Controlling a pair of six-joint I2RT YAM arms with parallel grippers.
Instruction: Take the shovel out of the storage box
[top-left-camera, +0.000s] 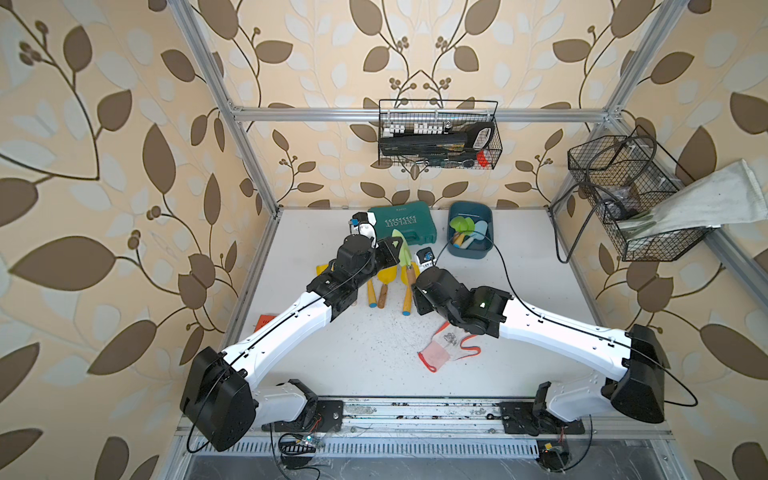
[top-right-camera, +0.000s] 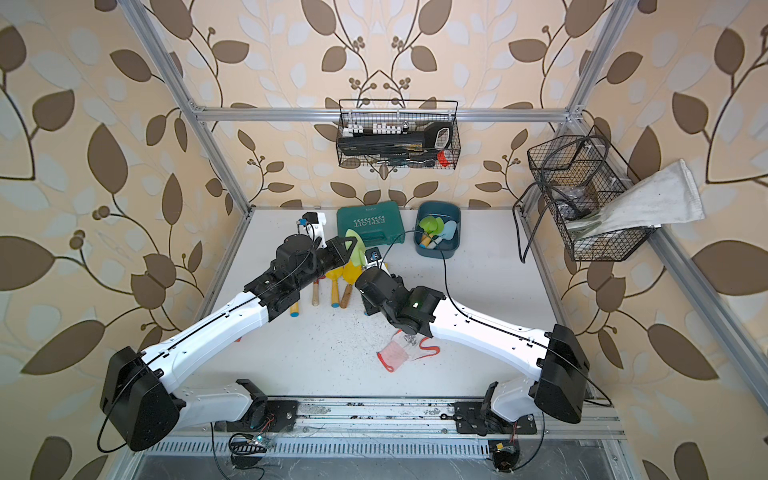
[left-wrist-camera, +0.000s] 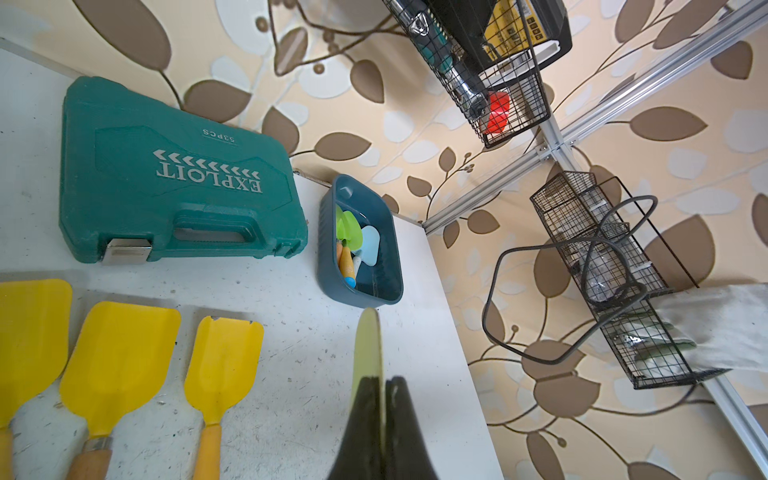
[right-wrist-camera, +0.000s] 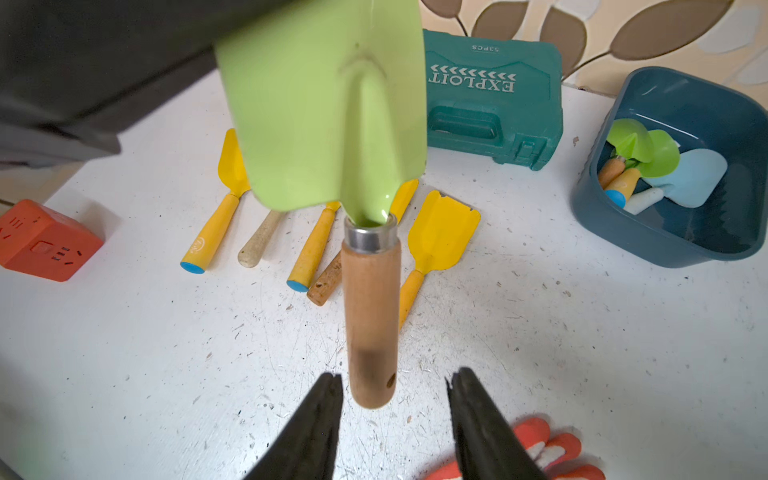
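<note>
A light green shovel with a wooden handle hangs in my left gripper, which is shut on the edge of its blade; in the left wrist view the blade is edge-on. My right gripper is part open just short of the handle's lower end in its wrist view, with nothing seen held. The blue-grey storage box (right-wrist-camera: 680, 240) stands at the back right, holding green and light blue shovels (right-wrist-camera: 692, 180) and several handles.
A green tool case (right-wrist-camera: 488, 120) lies at the back. Several yellow shovels (right-wrist-camera: 436, 232) lie mid-table. A red-and-white glove (top-left-camera: 444, 348) lies at the front right, a red block (right-wrist-camera: 44, 240) at the left. Wire baskets (top-left-camera: 440, 136) hang on the frame above. The table's right side is fairly clear.
</note>
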